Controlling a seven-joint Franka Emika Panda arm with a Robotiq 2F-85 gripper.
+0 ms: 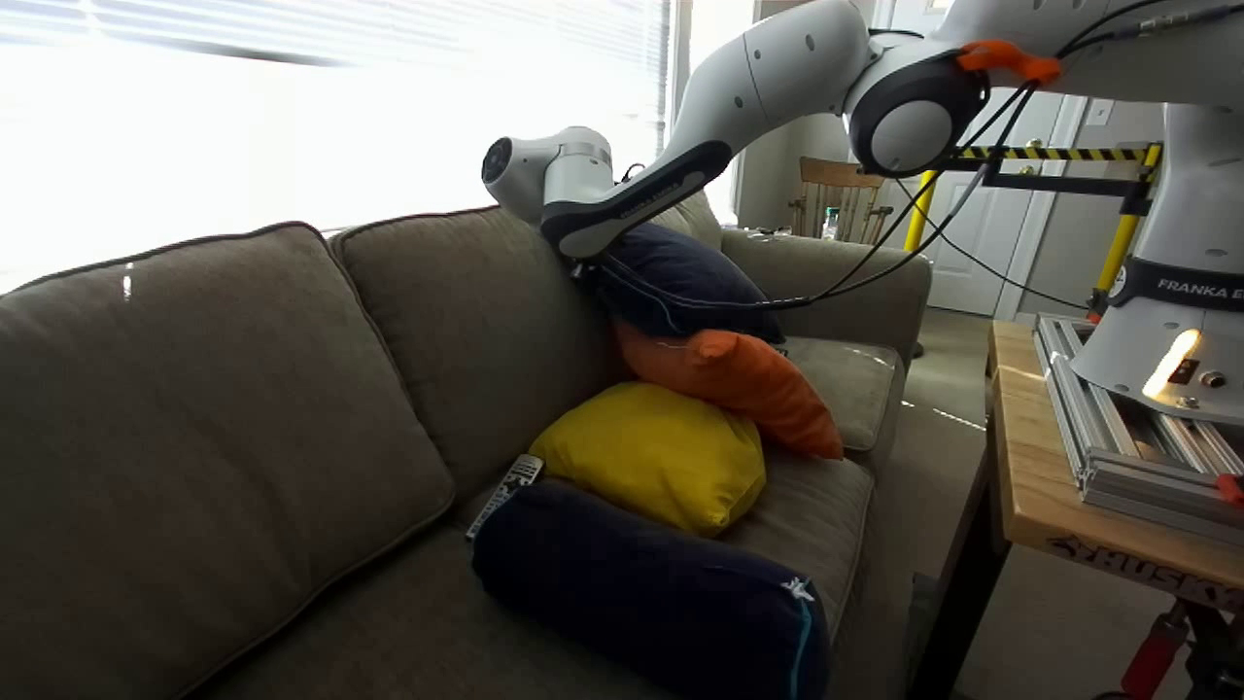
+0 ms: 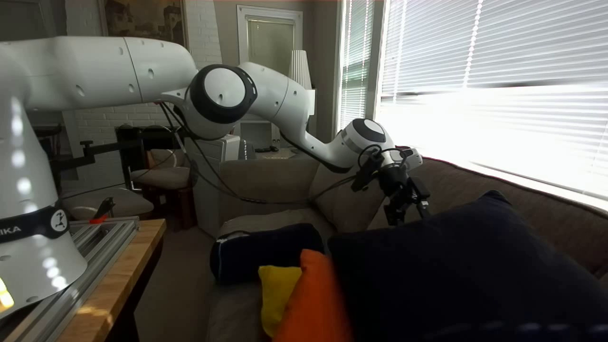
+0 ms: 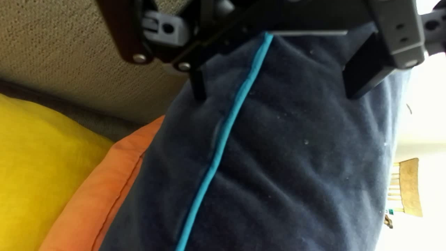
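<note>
A large navy pillow (image 3: 284,167) with a turquoise piped seam fills most of the wrist view. It leans on top of an orange pillow (image 1: 729,379) toward the sofa's far end. My gripper is open, its two black fingers wide apart with navy fabric showing behind the gap. One of the fingertips (image 3: 197,85) appears close to the pillow's edge beside the backrest; whether it touches cannot be told. In exterior view 2 the gripper (image 2: 408,212) points down behind the pillow's upper edge. In exterior view 1 the arm hides the gripper almost entirely.
A yellow pillow (image 1: 653,449), a navy bolster (image 1: 636,583) and a remote control (image 1: 504,496) lie on the sofa seat. The sofa's backrest (image 1: 466,315) runs close beside the gripper. Cables (image 1: 805,299) hang from the arm across the navy pillow.
</note>
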